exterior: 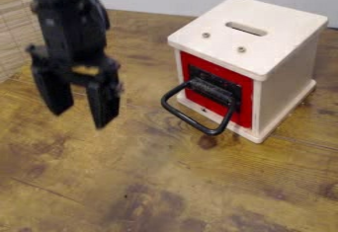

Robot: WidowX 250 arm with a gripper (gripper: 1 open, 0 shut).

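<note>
The black gripper (77, 98), blurred, hangs at the left of the view above the wooden floor, its fingers apart with nothing visible between them. To its right stands a pale wooden box (276, 88) with a slot and two small bolts on top. Its red front (197, 46) carries a black metal mechanism with a black loop handle (192, 119) sticking out toward the front left. The gripper is apart from the box and its handle.
Bare wooden surface (158, 187) fills the front and the space between gripper and box. A woven mat (14, 34) stands at the left edge, and a white wall runs behind.
</note>
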